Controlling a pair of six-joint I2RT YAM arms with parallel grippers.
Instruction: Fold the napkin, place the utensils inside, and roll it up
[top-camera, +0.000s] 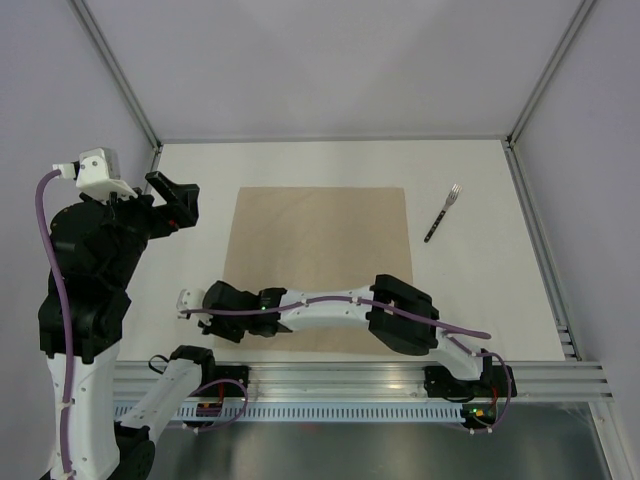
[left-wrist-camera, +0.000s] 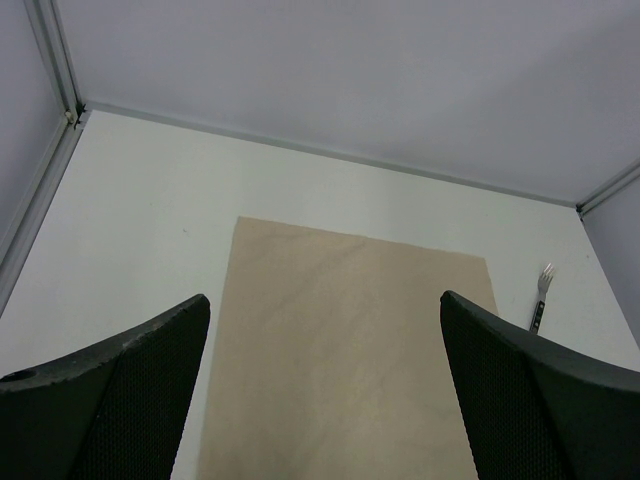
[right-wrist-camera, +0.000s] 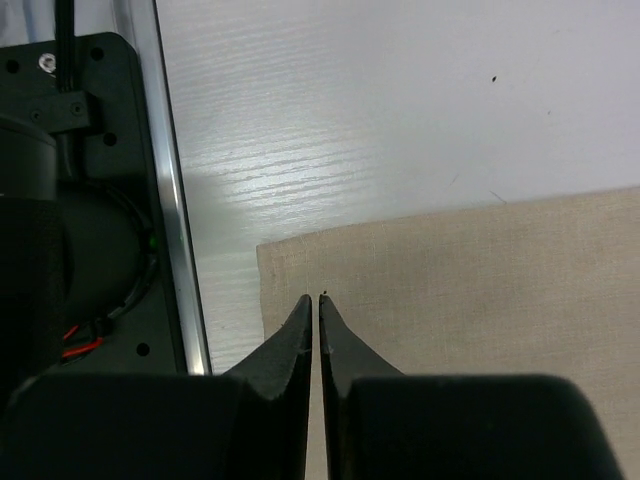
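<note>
The tan napkin (top-camera: 320, 230) lies spread flat on the white table, its near part hidden under my right arm in the top view. In the right wrist view, my right gripper is shut with nothing between its fingers. The napkin's corner (right-wrist-camera: 275, 256) lies flat just beyond the fingertips, to their left. My left gripper stands open and empty, raised at the left side. A fork (top-camera: 443, 212) with a black handle rests on the table right of the napkin, apart from it.
A metal rail (right-wrist-camera: 165, 190) and a dark arm base (right-wrist-camera: 110, 250) are close to the napkin's corner. White table (top-camera: 490, 290) is bare around the fork. Tall pale walls enclose the back and sides.
</note>
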